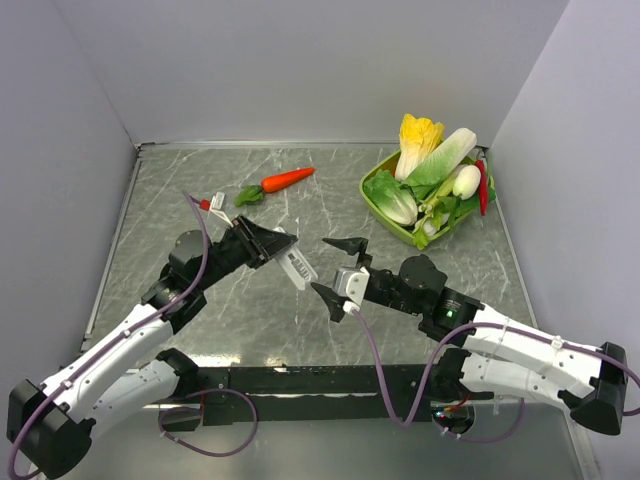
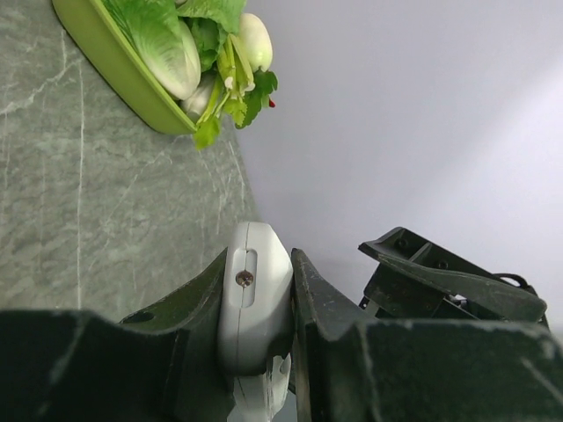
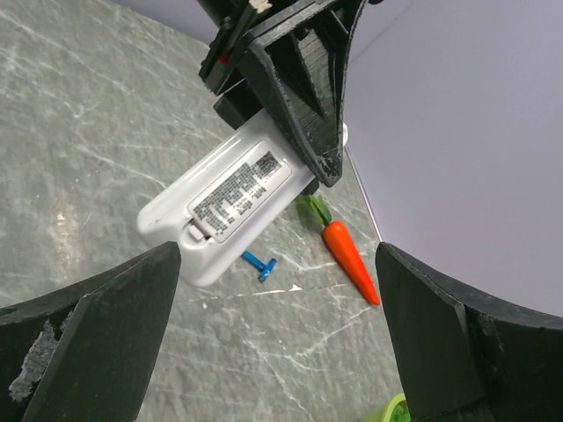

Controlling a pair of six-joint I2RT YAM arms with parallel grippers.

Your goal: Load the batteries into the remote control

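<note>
My left gripper [image 1: 283,242] is shut on one end of the white remote control [image 1: 297,268], which juts out toward the right arm. In the left wrist view the remote's rounded end [image 2: 255,303], with a small screw in a slot, shows between the black fingers. The right wrist view shows its flat side with a printed barcode label [image 3: 242,195] and a small latch notch near the free end. Just off that free end, my right gripper [image 1: 322,264] stands open, its fingers spread and nothing between them. No batteries can be made out.
A small blue object [image 3: 261,266] lies on the table beyond the remote in the right wrist view. Farther back is a carrot [image 1: 287,180]. A green basket [image 1: 376,208] of vegetables stands at the back right. Bare marble tabletop [image 1: 225,320] lies around the arms.
</note>
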